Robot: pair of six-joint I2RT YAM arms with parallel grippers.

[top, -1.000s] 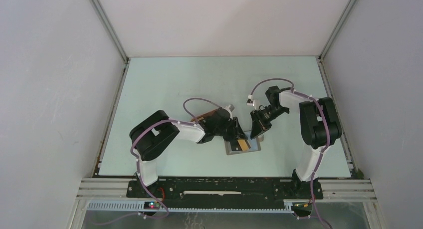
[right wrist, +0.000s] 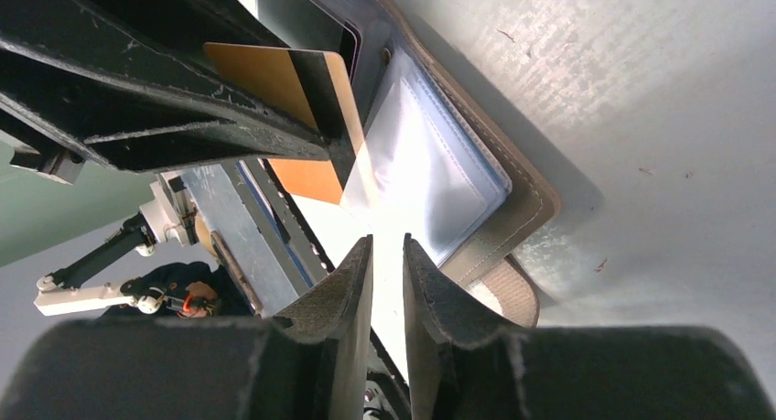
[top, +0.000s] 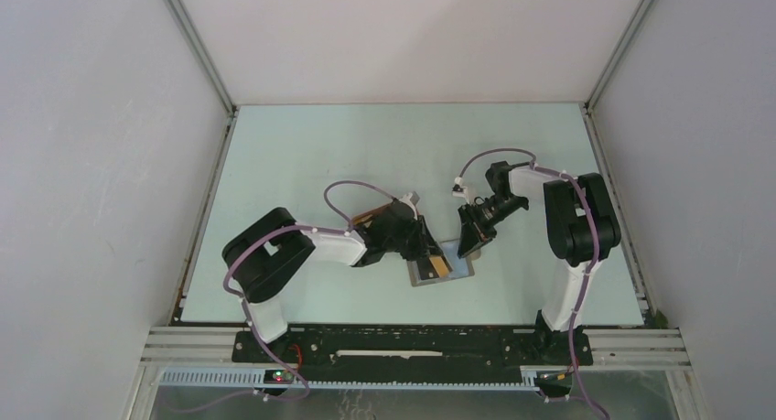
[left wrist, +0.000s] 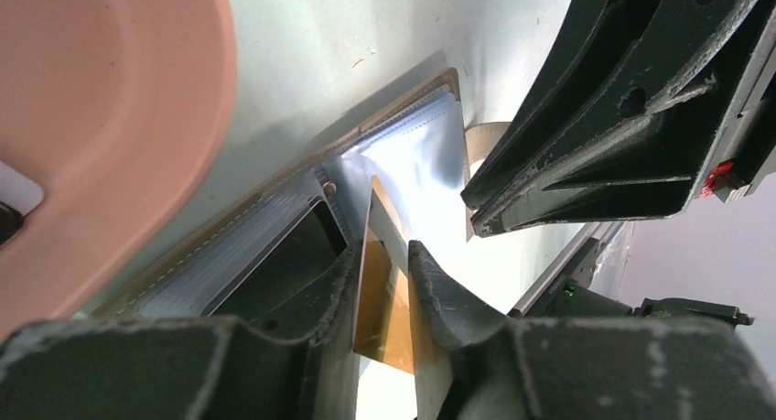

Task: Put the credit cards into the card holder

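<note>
An orange-and-black card (top: 439, 264) is held upright by my left gripper, between its fingers in the left wrist view, above the open card holder (top: 420, 272). In the right wrist view the card (right wrist: 274, 81) angles over the holder's clear plastic sleeve (right wrist: 425, 168), beside a dark slot. My right gripper is at the holder's right end, its fingertips close together; the holder's brown edge runs just beyond them, and whether they pinch it is hard to tell.
A salmon-coloured tray (left wrist: 110, 118) lies behind the holder, largely under the left arm in the top view. The back and front-left of the white table (top: 302, 145) are clear.
The left arm has shifted slightly left with the card, and the holder appears moved a little left too. The right gripper has moved only slightly.
</note>
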